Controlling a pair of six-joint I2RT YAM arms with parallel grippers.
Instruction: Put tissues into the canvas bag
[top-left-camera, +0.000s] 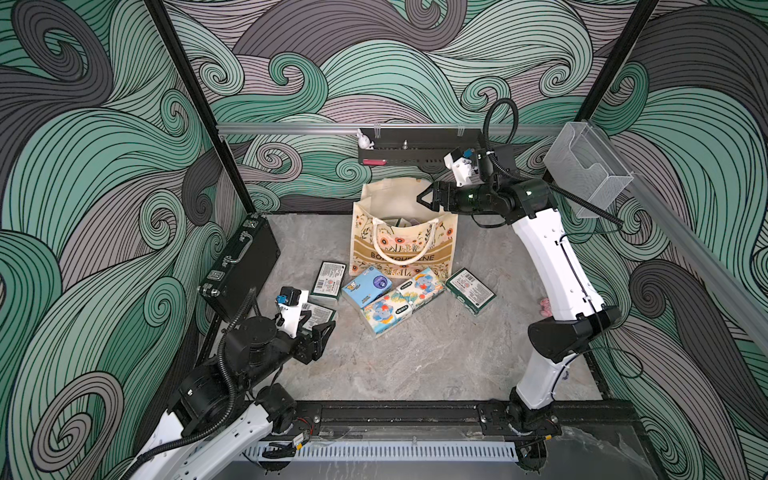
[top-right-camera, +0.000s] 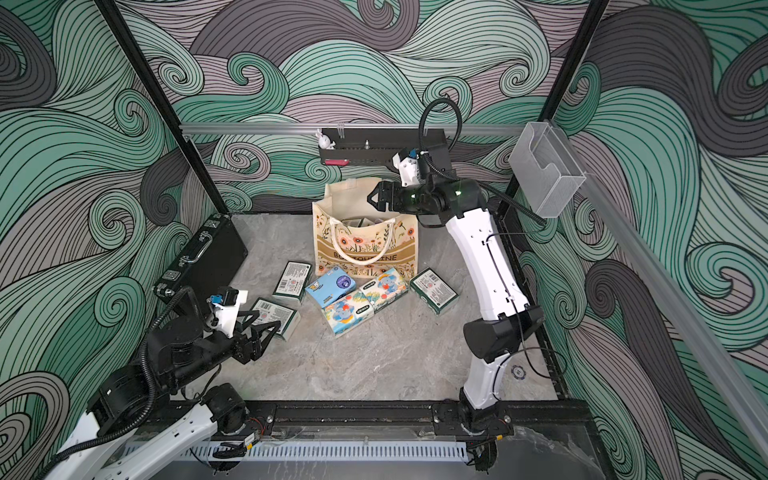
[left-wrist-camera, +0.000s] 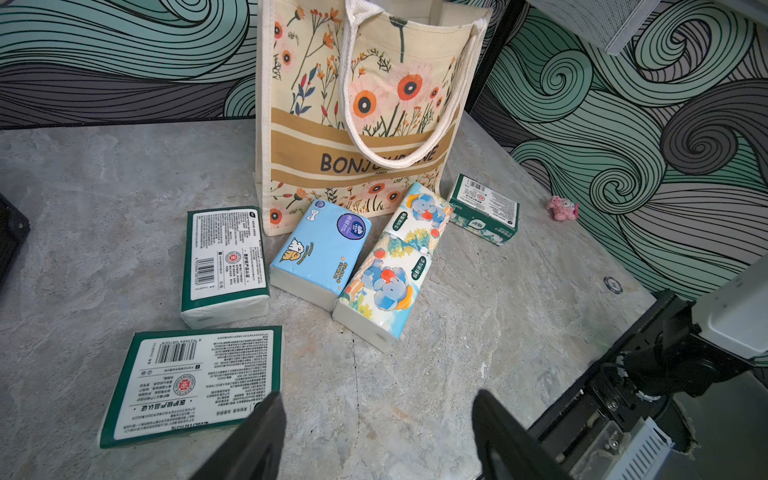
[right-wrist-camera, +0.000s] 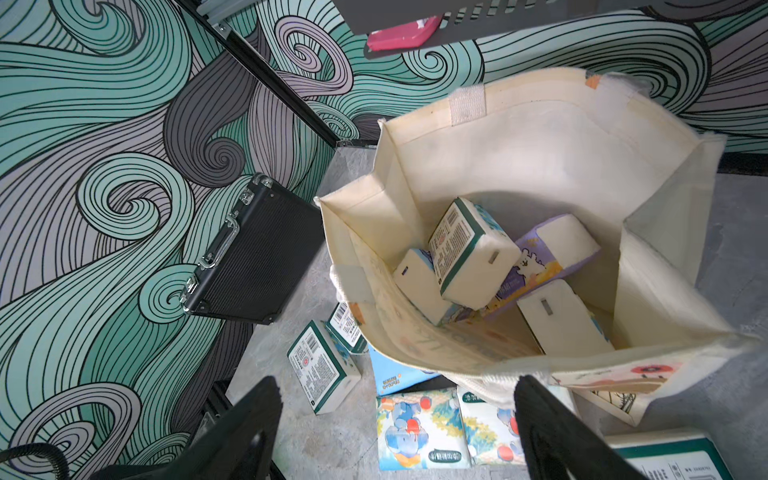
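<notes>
The flowered canvas bag (top-left-camera: 402, 253) stands at the back middle; several tissue packs lie inside it, including a green-white one (right-wrist-camera: 472, 252). In front lie a blue pack (left-wrist-camera: 318, 252), two elephant-print packs (left-wrist-camera: 384, 288), and green-white packs (left-wrist-camera: 224, 268). My left gripper is at the front left above the nearest green-white pack, fingers apart with nothing visible between them. My right gripper hangs over the bag's top, open and empty.
A black case (top-left-camera: 238, 264) stands along the left edge. A wire basket (top-left-camera: 586, 168) hangs at the upper right, a shelf above the bag. The front middle of the table is clear.
</notes>
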